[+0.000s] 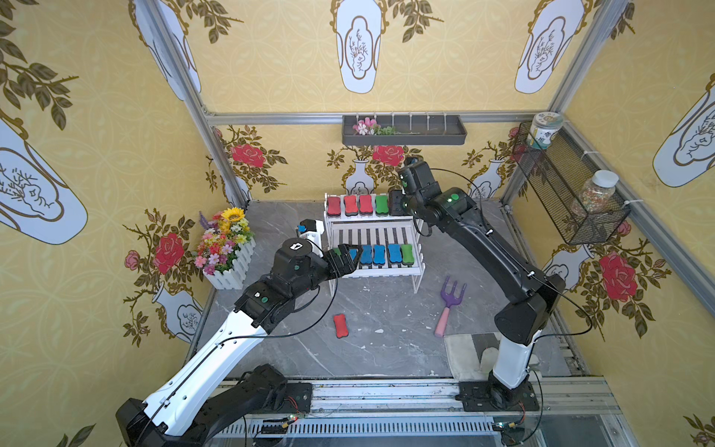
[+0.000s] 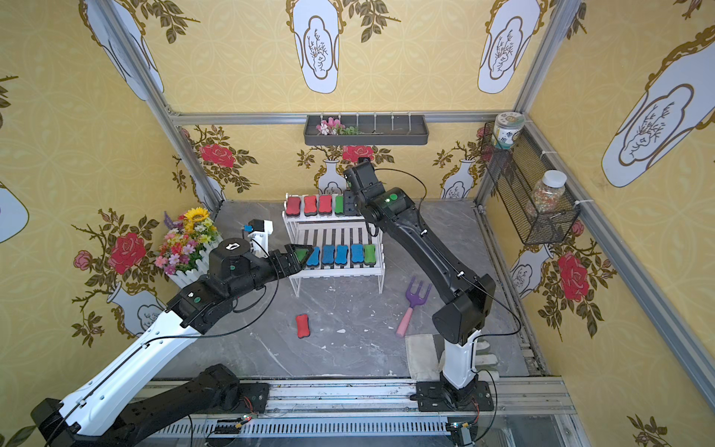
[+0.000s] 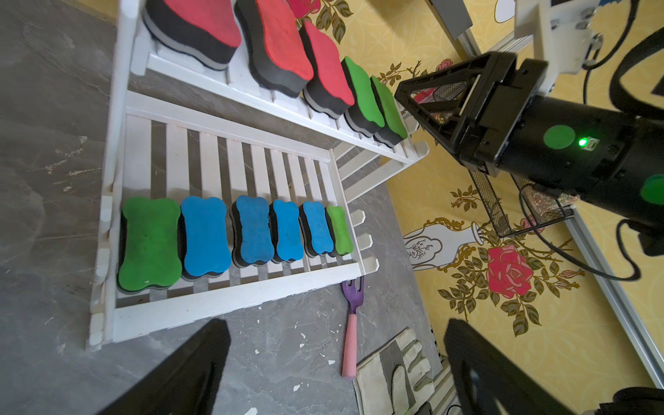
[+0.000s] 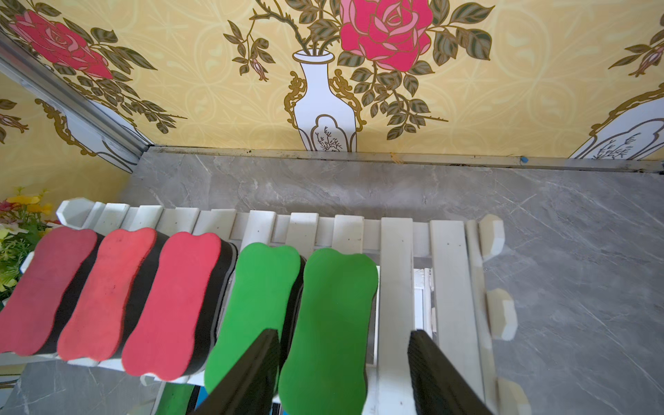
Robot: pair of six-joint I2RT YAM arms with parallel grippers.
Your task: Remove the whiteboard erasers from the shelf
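Observation:
On the white two-tier shelf (image 3: 228, 294), red erasers (image 4: 180, 297) and two green erasers line the upper tier. Several blue erasers (image 3: 206, 235) stand below, with a green eraser (image 3: 148, 242) at each end of that row. A loose red eraser (image 1: 340, 325) lies on the table before the shelf. My right gripper is open above the upper tier; its fingers lie on either side of the rightmost green eraser (image 4: 332, 311), with space on the right. The left gripper, open and empty, stands in front of the lower tier's left end.
A purple fork with a pink handle (image 1: 442, 320) and a glove (image 3: 387, 373) lie front right. Flowers (image 1: 227, 249) stand left of the shelf. A wire basket (image 1: 569, 186) hangs on the right wall. Table around the loose eraser is clear.

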